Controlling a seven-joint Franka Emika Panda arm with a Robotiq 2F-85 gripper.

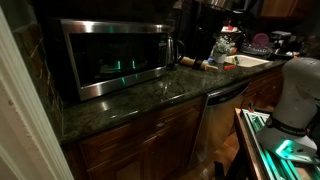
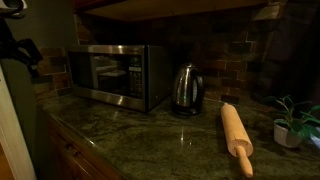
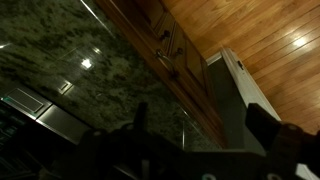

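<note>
In the wrist view my gripper stands open, its two dark fingers wide apart, with nothing between them. Below it show the counter's edge, the cabinet fronts and the wooden floor. A silver microwave (image 2: 112, 74) sits on the dark green stone counter (image 2: 150, 140), its door shut. To its right stands a dark kettle (image 2: 186, 88) with a metallic sheen. A wooden rolling pin (image 2: 236, 135) lies farther right, apart from the kettle. The dark shape at the left edge of exterior view 2 seems to be part of my arm, well clear of these things.
A small potted plant (image 2: 293, 128) is at the counter's right end. Exterior view 1 shows a white sink (image 1: 246, 61) and a dish rack with a red plate (image 1: 261, 41) farther along. Brown cabinets (image 1: 140, 145) lie under the counter, whose front stretch is clear.
</note>
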